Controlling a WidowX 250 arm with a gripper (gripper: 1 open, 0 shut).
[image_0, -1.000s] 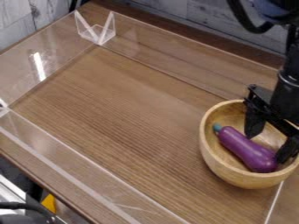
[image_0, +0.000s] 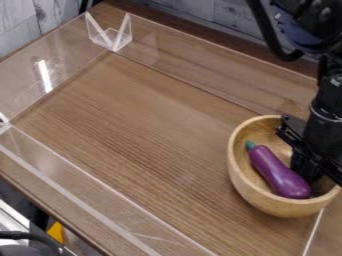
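Observation:
A tan bowl (image_0: 254, 200) sits on the right of the wooden table. Inside it lies a purple eggplant (image_0: 278, 172), its green stem toward the upper left. My black gripper (image_0: 305, 150) reaches down from the upper right over the bowl's right side, beside the eggplant. Its fingertips are dark and partly hidden in the bowl, and they are together.
A clear plastic holder (image_0: 110, 35) stands at the back left. The middle and left of the table are bare. A pale wall runs along the back.
My gripper has closed in the bowl's right side. The eggplant has shifted slightly and lies a little more steeply.

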